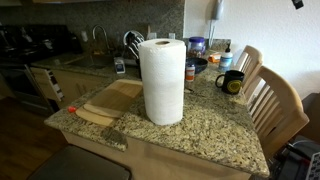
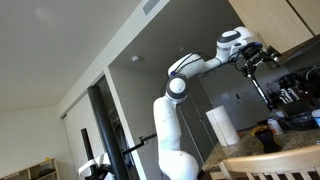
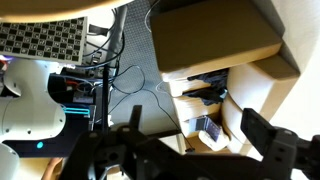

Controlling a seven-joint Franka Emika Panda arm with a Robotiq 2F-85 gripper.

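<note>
A tall white paper towel roll [image 1: 162, 82] stands upright on the granite counter [image 1: 210, 135]. A dark mug [image 1: 231, 82] with a yellow mark sits to its right, and a wooden cutting board [image 1: 112, 98] lies to its left. High above the counter, my gripper [image 2: 258, 62] is well clear of all these things. In the wrist view the dark fingers [image 3: 272, 140] of my gripper stand wide apart, with only distant background between them. Just a small dark piece of it [image 1: 297, 4] shows at the top right of the first exterior view.
Behind the roll are an orange-labelled bottle [image 1: 190, 72], a dark pan [image 1: 200, 64] and a blue bottle [image 1: 226, 58]. Wooden chairs [image 1: 275, 105] line the counter's right side. Cabinets [image 2: 275, 25] hang close to the raised gripper. The counter's front right is clear.
</note>
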